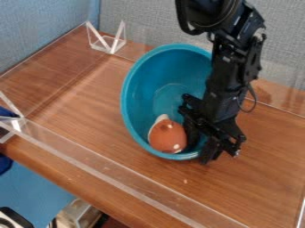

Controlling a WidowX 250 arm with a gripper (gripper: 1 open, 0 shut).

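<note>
A teal bowl [155, 80] sits on the wooden table. In its lower part lies an orange-topped object [167, 135] with a little white showing at its edge. My black gripper [198, 142] reaches into the bowl's right side, just right of that object; whether its fingers touch it or how far they are open is unclear.
White wire-like stands [105, 40] are at the back left and left edge. Clear strips cross the table's front and back. The table [78, 107] is bare left of the bowl; walls close the back.
</note>
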